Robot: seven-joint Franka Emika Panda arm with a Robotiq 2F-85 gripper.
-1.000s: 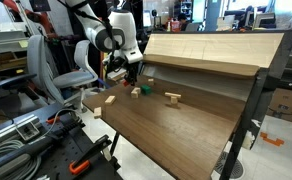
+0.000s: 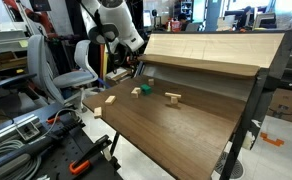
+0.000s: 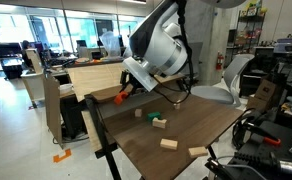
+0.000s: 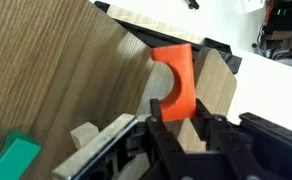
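An orange-red block [image 4: 176, 80], seemingly arched, stands out from my gripper in the wrist view. The fingers are shut on its near end, and its far end is free. In the second exterior view, the orange block [image 3: 120, 96] hangs in the air at the end of the white arm, above the wooden table [image 3: 146, 150] near its shelf side. From the first exterior view the arm [image 2: 114, 25] reaches over the far end of the table; the block itself is not clear there.
Below lie a green block [image 3: 159, 123] and several pale wooden blocks, such as one near the front [image 3: 169, 144]. A raised wooden shelf [image 2: 201, 57] runs along one long side. Much of the table's near half [image 2: 176, 135] is bare.
Over the last second the arm has risen and swung toward the shelf side, taking the orange block up from near the table's far end. The other blocks look unmoved.
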